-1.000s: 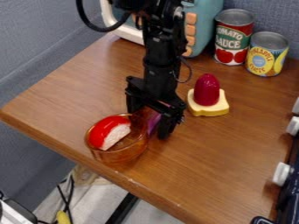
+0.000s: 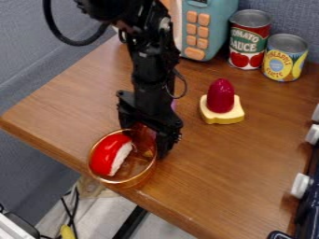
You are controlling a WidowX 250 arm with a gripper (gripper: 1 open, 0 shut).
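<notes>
My black gripper [image 2: 149,135] is low over the table, at the right rim of a clear amber bowl [image 2: 122,175] near the front edge. A red and white object [image 2: 110,153] lies inside the bowl, tilted against its side. Something purple shows faintly behind the gripper. The fingertips are dark and overlap the bowl, so I cannot tell whether they are open or shut.
A red berry-like piece [image 2: 219,96] stands on a yellow block [image 2: 222,116]. Two cans [image 2: 247,42] [image 2: 285,60] and a teal toy appliance [image 2: 200,13] stand at the back. A dark device [image 2: 307,201] is at the right. The left table is clear.
My gripper has shifted slightly left toward the bowl. The red and white object has turned more upright along the bowl, and the bowl has shifted slightly.
</notes>
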